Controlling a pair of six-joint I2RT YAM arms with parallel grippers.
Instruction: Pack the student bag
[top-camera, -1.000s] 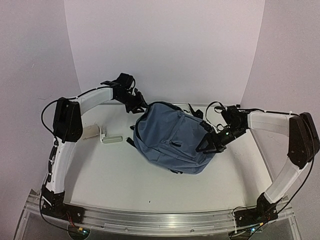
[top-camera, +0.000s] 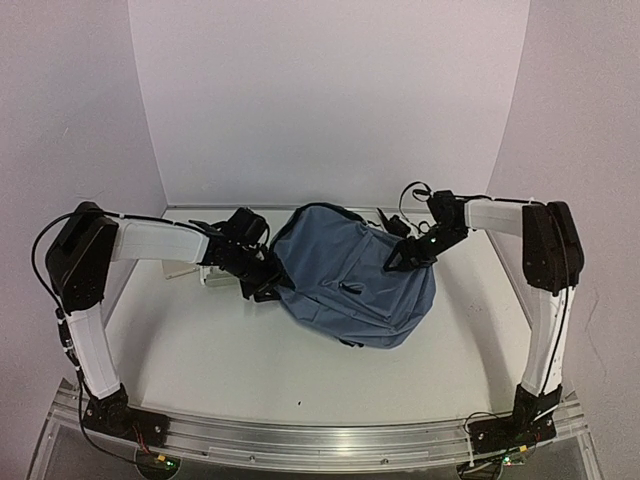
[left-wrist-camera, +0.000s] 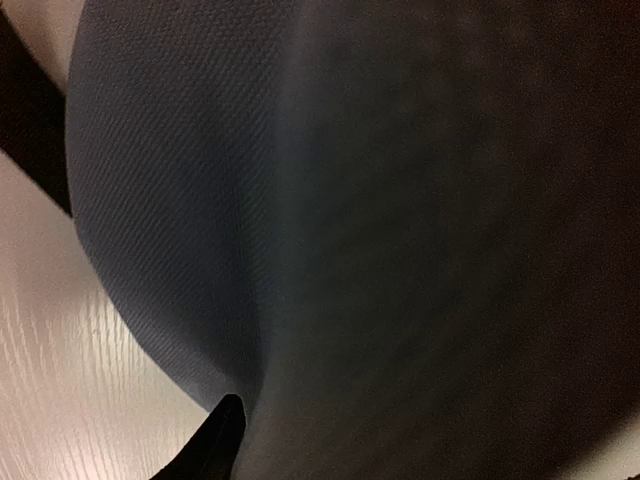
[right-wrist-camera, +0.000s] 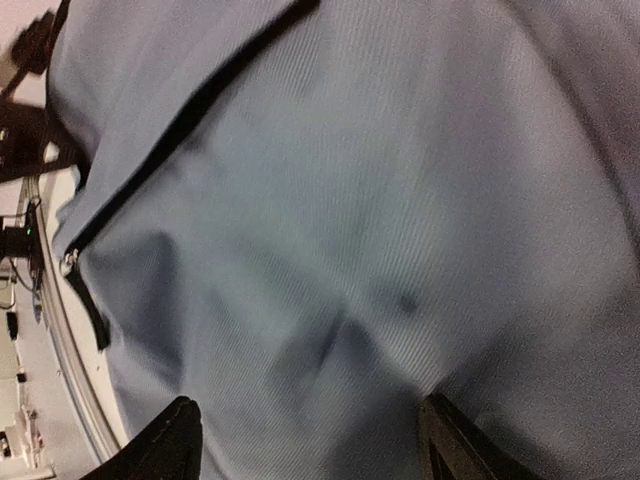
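Observation:
A blue-grey fabric bag (top-camera: 350, 270) lies on its side in the middle of the white table, a zip and a dark tab on its upper face. My left gripper (top-camera: 272, 287) is at the bag's left edge. In the left wrist view the bag's cloth (left-wrist-camera: 170, 200) fills most of the picture, and one fingertip (left-wrist-camera: 210, 445) shows at the bottom; the other is hidden. Over the bag's upper right side is my right gripper (top-camera: 395, 264). Its two fingertips (right-wrist-camera: 175, 440) stand wide apart above the cloth in the right wrist view.
Left of the bag, partly behind the left arm, are a pale box (top-camera: 178, 268) and a greenish-white item (top-camera: 217, 277). Black straps (top-camera: 394, 224) stick out behind the bag. The front of the table (top-camera: 270, 375) is mostly clear.
The left gripper came down from the bag's top left corner to its left edge. The right gripper moved toward the bag's back edge. The bag has barely moved.

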